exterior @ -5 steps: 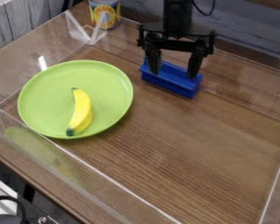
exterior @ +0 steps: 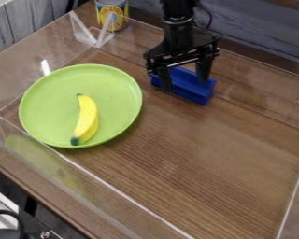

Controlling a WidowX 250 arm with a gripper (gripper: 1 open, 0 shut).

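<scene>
My black gripper (exterior: 179, 62) hangs from the top centre, angled over a blue block (exterior: 190, 88), with its fingers open at either side above the block. Whether they touch the block is unclear. A yellow banana (exterior: 85, 121) lies on a green plate (exterior: 46, 97) at the left.
A yellow and blue can (exterior: 111, 14) stands at the back left. The wooden table (exterior: 190, 177) is bare across the front and right. A dark wall runs along the back.
My gripper has rotated about the vertical and moved slightly left over the blue block. The block, plate and banana have not visibly moved.
</scene>
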